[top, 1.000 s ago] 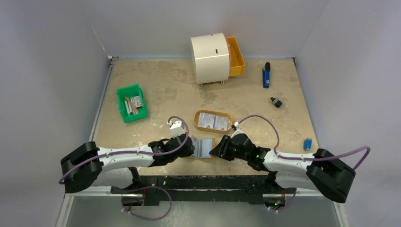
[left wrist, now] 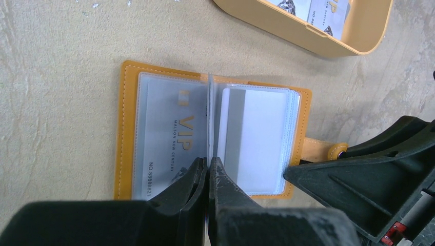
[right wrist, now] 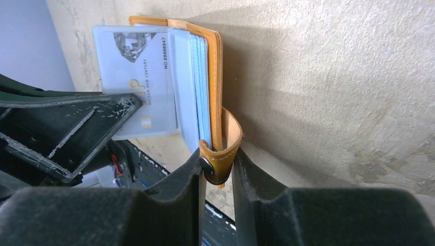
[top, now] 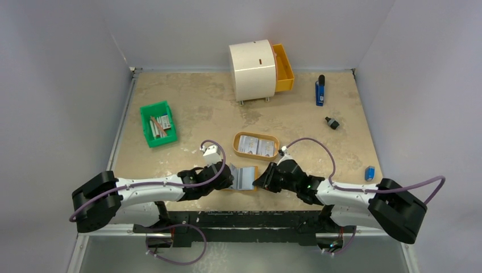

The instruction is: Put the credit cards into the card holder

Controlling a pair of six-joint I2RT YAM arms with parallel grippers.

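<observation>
An open orange card holder (left wrist: 125, 128) lies at the front middle, with VIP cards (left wrist: 169, 133) in clear sleeves. My left gripper is shut over its middle, at an upright clear sleeve edge; whether that edge is between the fingertips is hard to tell. My right gripper is at the holder's snap strap (right wrist: 225, 138), which sits between its fingertips; whether they grip it I cannot tell. The tan tray (top: 256, 145) behind the holder contains more cards.
A white drum (top: 252, 71) with a yellow drawer stands at the back. A green basket (top: 159, 124) is at left; a blue tool (top: 319, 90), dark object (top: 332, 123) and small blue item (top: 369, 173) are at right. Bare table lies between.
</observation>
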